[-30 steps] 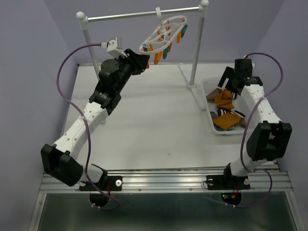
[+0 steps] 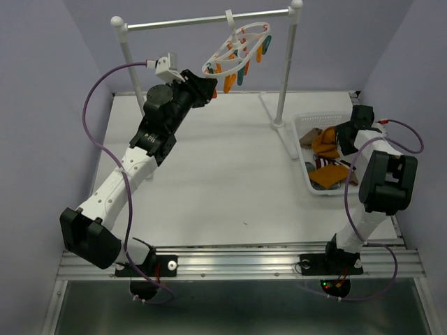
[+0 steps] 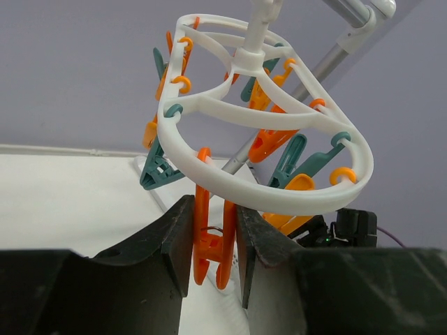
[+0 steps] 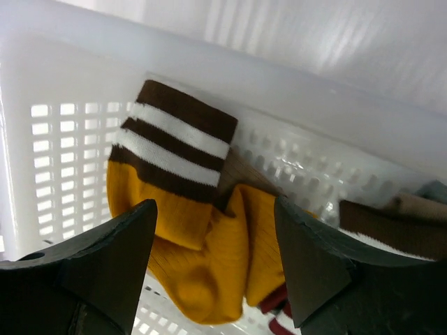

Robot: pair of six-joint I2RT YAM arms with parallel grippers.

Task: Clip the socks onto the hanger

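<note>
The white clip hanger point(image 2: 237, 52) hangs from the rail with orange, teal and yellow pegs. My left gripper is shut on an orange clip point(image 3: 202, 209) on the hanger's near side. My right gripper is partly open inside the white basket point(image 2: 302, 160), its fingers around an orange sock with brown and white stripes point(image 4: 167, 153). More orange, brown and striped socks point(image 4: 384, 230) lie beside it in the basket.
The white rack rail point(image 2: 174, 22) spans the back, with a post point(image 2: 284, 84) left of the basket. The middle of the white table point(image 2: 209, 188) is clear.
My right arm has moved down into the basket and toward the right side of the top view. The left arm and hanger have stayed put.
</note>
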